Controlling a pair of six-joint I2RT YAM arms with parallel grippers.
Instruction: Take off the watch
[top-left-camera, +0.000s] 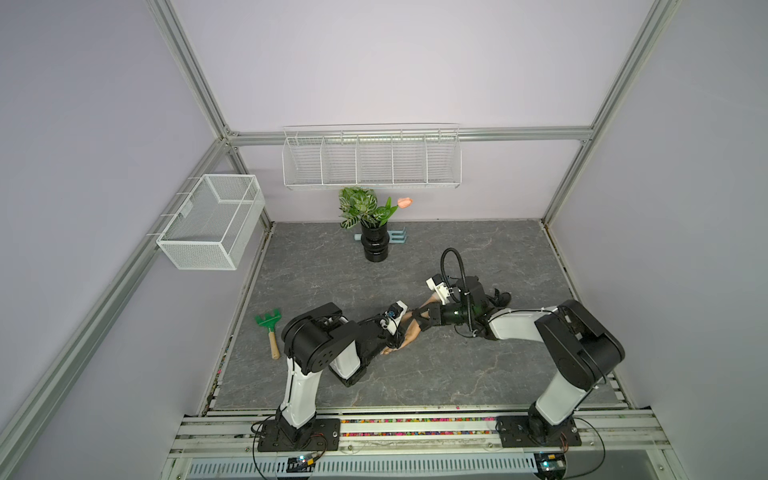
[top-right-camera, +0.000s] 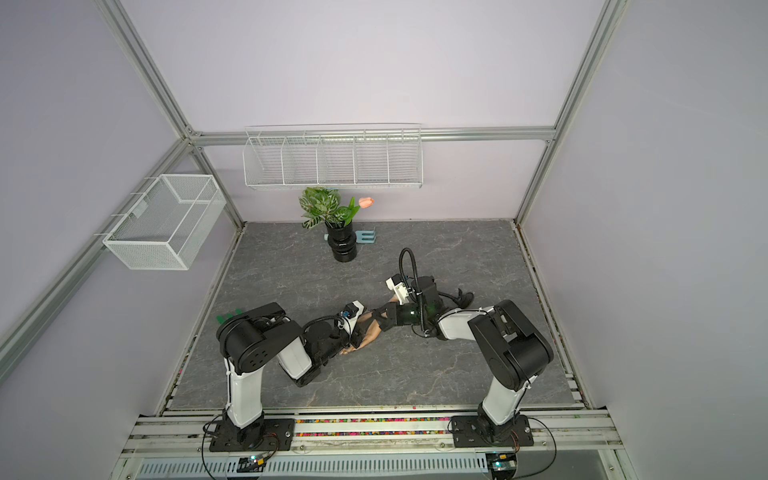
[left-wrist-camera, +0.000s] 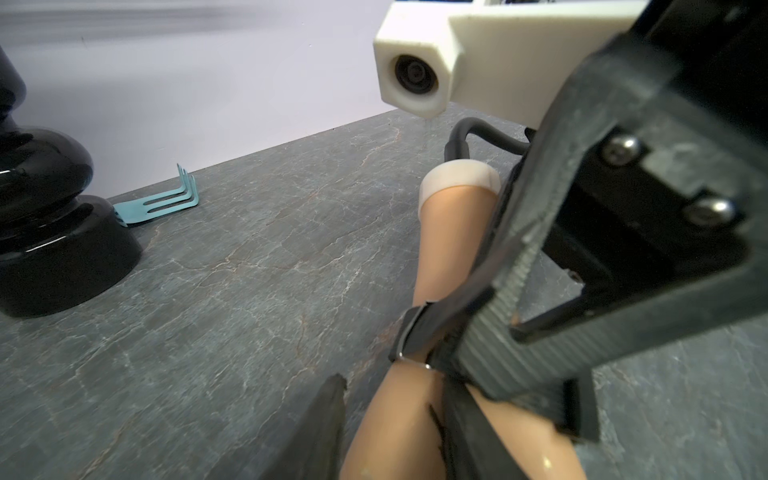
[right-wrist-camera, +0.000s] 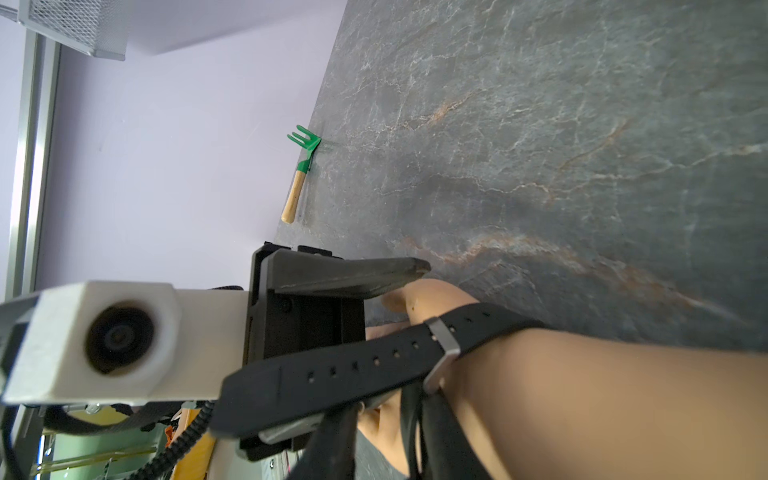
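A black watch strap with holes (right-wrist-camera: 344, 368) and a metal buckle (right-wrist-camera: 442, 344) wraps a flesh-coloured dummy hand (right-wrist-camera: 592, 392) at the wrist. Its long free tail sticks out past the buckle, across the left gripper's fingers (right-wrist-camera: 348, 276), which stand apart. The watch's face cannot be made out. In the left wrist view, my part-open left gripper has its fingers over the hand, below the strap (left-wrist-camera: 448, 320). My right gripper is part open near the buckle; a thin dark band (right-wrist-camera: 411, 424) shows beside one finger. The right gripper's large finger (left-wrist-camera: 524, 352) touches or nearly touches the strap.
A black vase with flowers (top-left-camera: 375, 244) stands at the back, a blue fork tool (left-wrist-camera: 160, 204) behind it. The green hand rake (top-left-camera: 270, 324) lies at left. White wire baskets (top-left-camera: 372, 160) hang on the frame. Table in front of the hand is clear.
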